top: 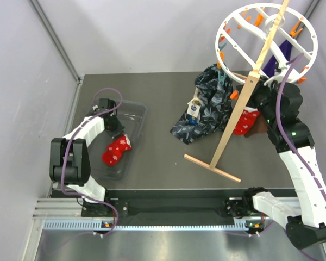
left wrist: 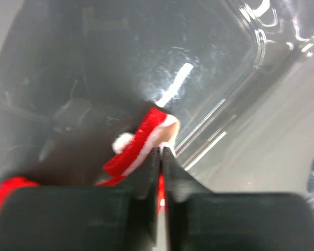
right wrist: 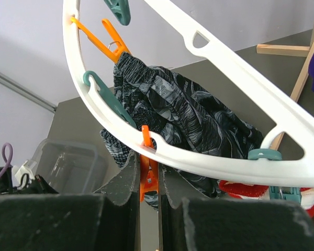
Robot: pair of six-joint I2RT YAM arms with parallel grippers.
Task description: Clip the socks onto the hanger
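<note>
Red Christmas socks (top: 115, 149) with white cuff lie in the clear bin (top: 137, 114); my left gripper is shut at the cuff (left wrist: 146, 133), its fingertips hiding whether cloth is between them. The white hanger ring (top: 217, 41) with orange and green clips stands at right, a dark patterned cloth (right wrist: 178, 110) hanging from it. My right gripper is shut on an orange clip (right wrist: 146, 137) at the ring's rim. Another red sock (top: 244, 122) shows below the ring, partly hidden.
A wooden stand (top: 223, 147) holds the ring, with a purple item (top: 285, 46) behind it. The table is clear between bin and stand. Walls bound the left and back.
</note>
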